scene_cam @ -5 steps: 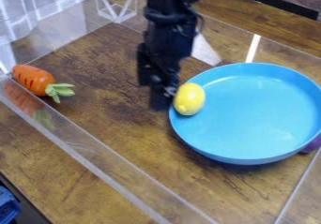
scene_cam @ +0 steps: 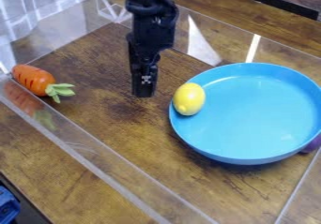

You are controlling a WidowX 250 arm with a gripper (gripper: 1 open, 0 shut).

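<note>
My black gripper (scene_cam: pixel 145 78) hangs over the wooden tabletop at upper middle, open and with no object seen between its fingers. To its right a yellow oval object (scene_cam: pixel 189 98), perhaps a toy lemon or egg, sits at the left inner edge of a blue round plate or bowl (scene_cam: pixel 251 115). An orange toy carrot (scene_cam: pixel 33 78) with green leaves lies at the far left.
Clear plastic walls surround the wooden table (scene_cam: pixel 113 143). A purple object (scene_cam: pixel 309 143) is partly hidden behind the blue dish at right. A blue object (scene_cam: pixel 7 207) is at the lower left corner. The lower middle is clear.
My gripper has moved left from near the yellow object and, more recently, shifted slightly. The yellow object, dish and carrot look unmoved.
</note>
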